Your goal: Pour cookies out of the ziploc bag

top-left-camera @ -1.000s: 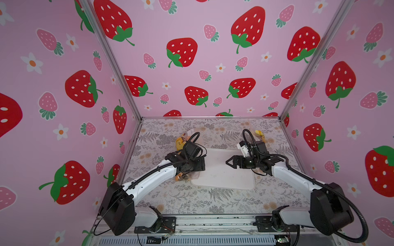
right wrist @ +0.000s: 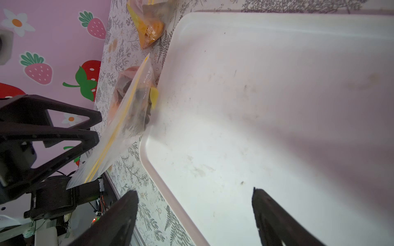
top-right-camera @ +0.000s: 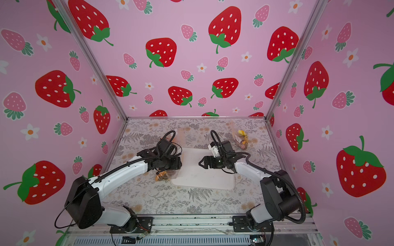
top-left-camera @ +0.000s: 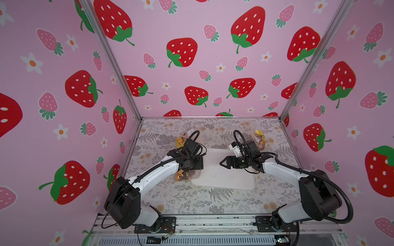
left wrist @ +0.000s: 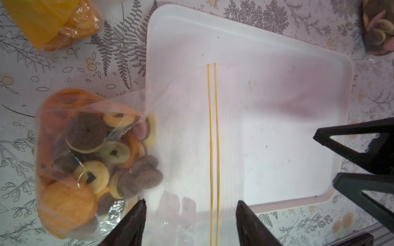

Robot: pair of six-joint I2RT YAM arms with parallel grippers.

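Observation:
The ziploc bag [left wrist: 184, 135], clear with yellow seal lines, lies with its cookies [left wrist: 94, 160] beside the white tray [left wrist: 295, 164]; its empty mouth end reaches over the tray. In the left wrist view, my left gripper hovers over the bag with fingers spread apart, one on each side of the clear part. Seen from the right wrist, the bag's seal edge [right wrist: 119, 127] rises at a slant near the left fingers. My right gripper is above the tray, its fingers apart and only bare tray between them.
Another bag with orange contents [left wrist: 69, 24] lies beyond the cookie bag. A further bag [top-left-camera: 259, 139] rests at the back right. The tray's surface is empty, and the two grippers face each other across it with a gap between.
My right gripper has moved left over the tray, towards the left one. The left gripper has shifted only slightly, and the bag looks to be in the same place.

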